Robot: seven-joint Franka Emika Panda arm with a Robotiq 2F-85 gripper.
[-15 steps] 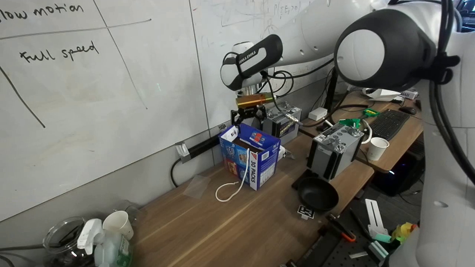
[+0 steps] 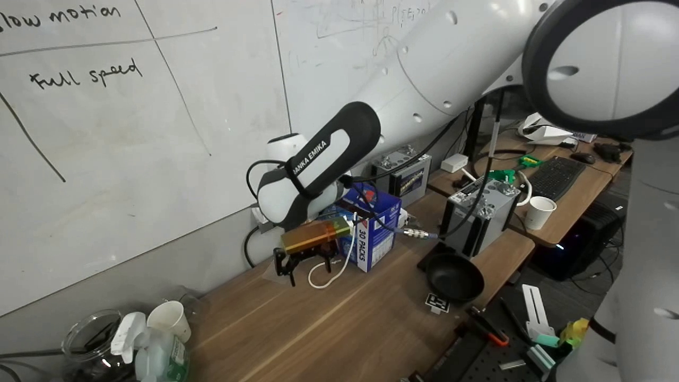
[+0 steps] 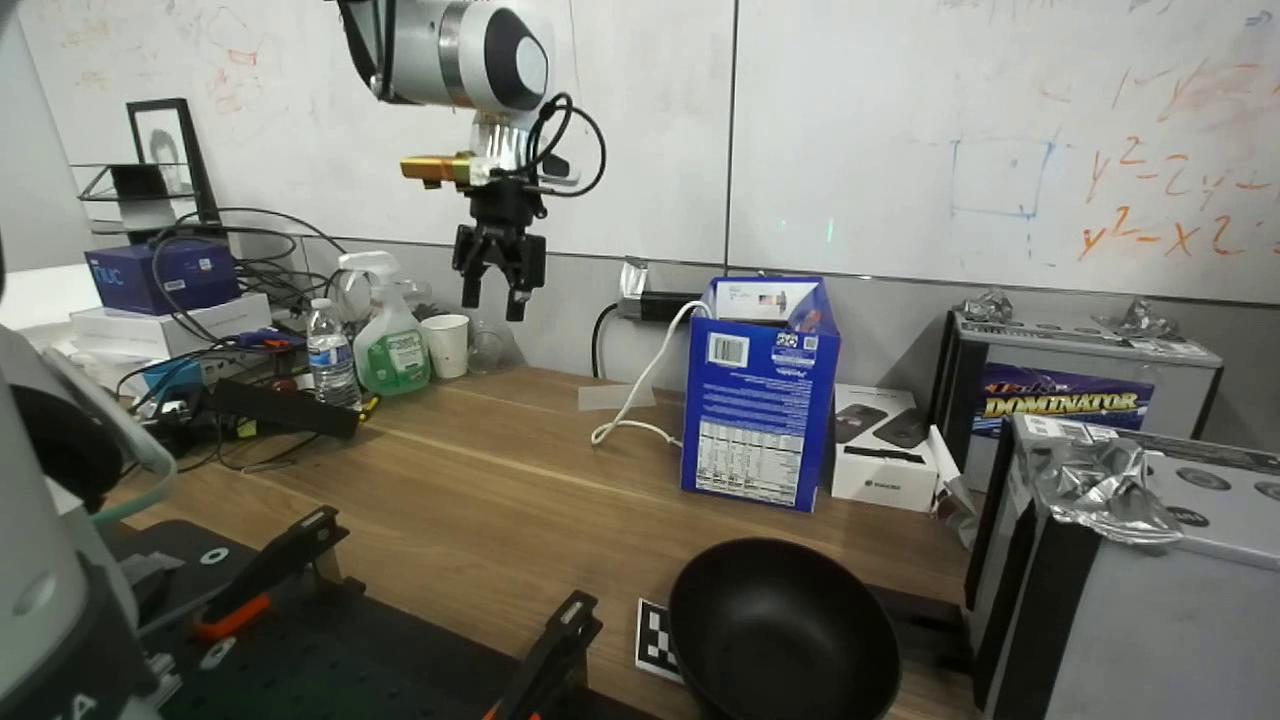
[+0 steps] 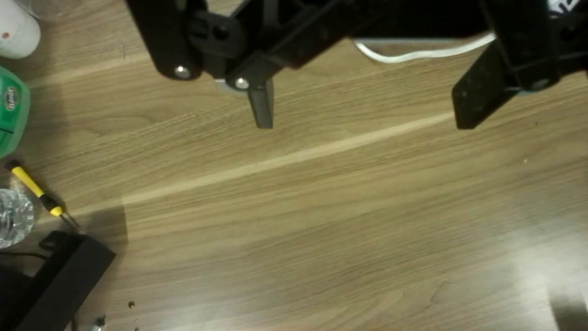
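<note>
My gripper is open above the table, its two fingers well apart and bare wood showing between them in the wrist view. In exterior view 2 it hangs left of the blue box, higher than the tabletop. The box stands upright with its top open. A white cord drapes over the box's left side and ends on the wood; part of it also appears behind the fingers in the wrist view. What lies inside the box is hidden.
A black pan sits at the table's front right. A spray bottle, a paper cup and a water bottle stand at the left. Grey battery-like units fill the right side. Mid-table is clear.
My gripper has moved from above the blue box leftward and lower in exterior view 1. The box and the cord look unmoved.
</note>
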